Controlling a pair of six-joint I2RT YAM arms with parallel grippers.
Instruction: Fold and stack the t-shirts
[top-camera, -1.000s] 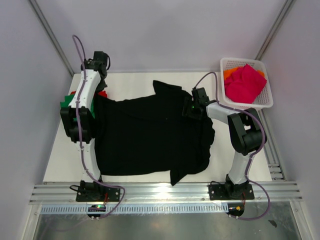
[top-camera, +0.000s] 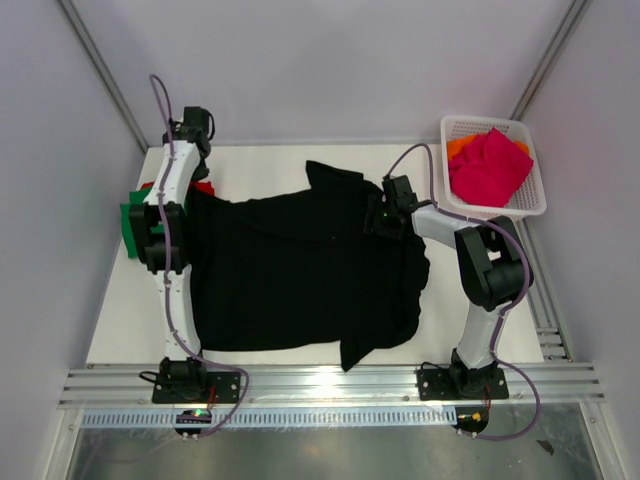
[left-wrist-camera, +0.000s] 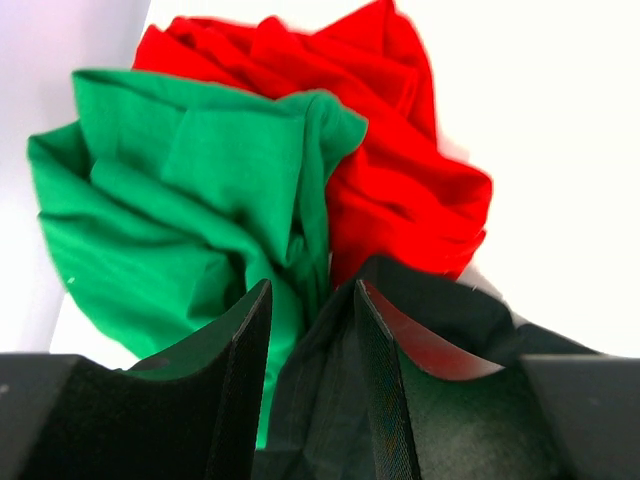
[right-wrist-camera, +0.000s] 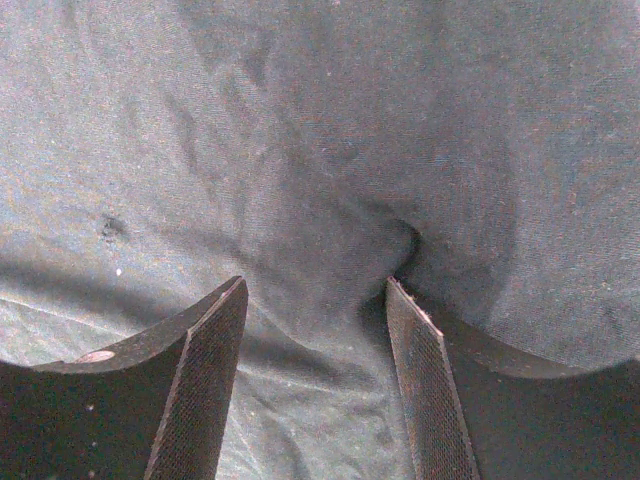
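A large black T-shirt (top-camera: 290, 280) is spread over the middle of the table. At the back left, a green cloth (left-wrist-camera: 180, 200) and a red cloth (left-wrist-camera: 410, 200) lie bunched, with a black fold in front of them. My left gripper is open above that corner, its fingers over the green and black fabric. My right gripper is open low over the dark shirt at its right part, beside a crease, with nothing clearly held.
A white basket (top-camera: 455, 130) at the back right holds pink and orange cloth (top-camera: 490, 165). Bare table (top-camera: 260, 170) shows along the back and at both sides.
My left arm has shifted slightly at the back left. The right arm and the black shirt look the same.
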